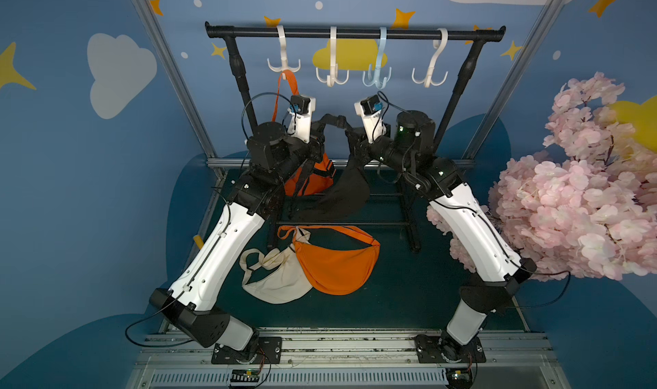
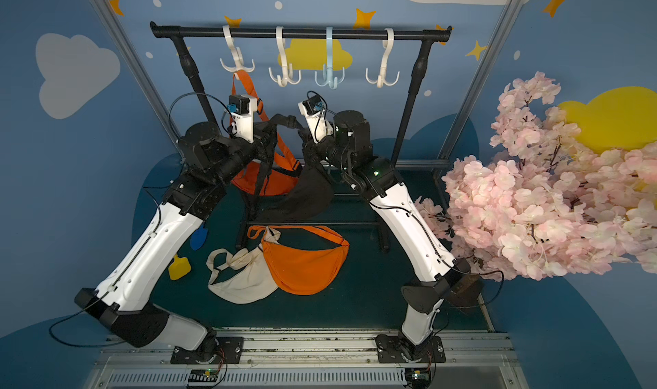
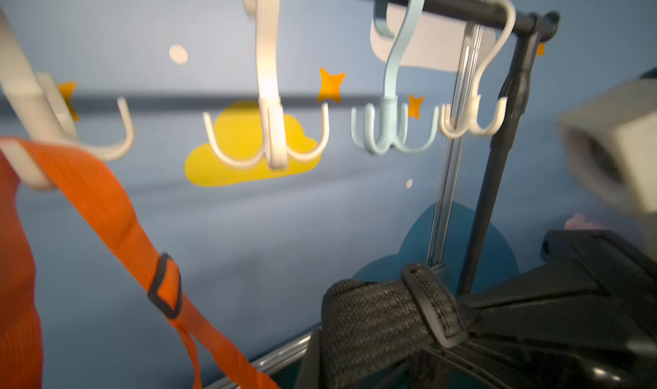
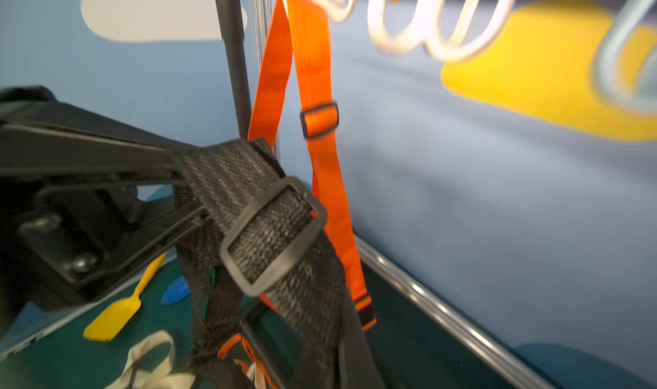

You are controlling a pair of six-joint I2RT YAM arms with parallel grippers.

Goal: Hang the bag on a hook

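Observation:
A black bag [image 1: 338, 194] hangs in the middle below the hooks, its woven strap [image 3: 369, 320] stretched between my grippers, with a buckle showing in both wrist views. My left gripper [image 1: 314, 132] and my right gripper [image 1: 356, 135] are both shut on that strap, raised to just below the middle white hook [image 1: 332, 74] and the light blue hook [image 1: 376, 74]. An orange bag's strap [image 4: 308, 60] hangs on the leftmost white hook [image 1: 282, 64]. The rightmost white hook [image 1: 429, 74] is empty.
The black rail [image 1: 246, 31] carries the four hooks. An orange bag [image 1: 335, 266] and a cream bag [image 1: 273, 283] lie on the floor. Pink blossoms [image 1: 575, 204] fill the right side. Toy shovels [image 2: 179, 267] lie at the left.

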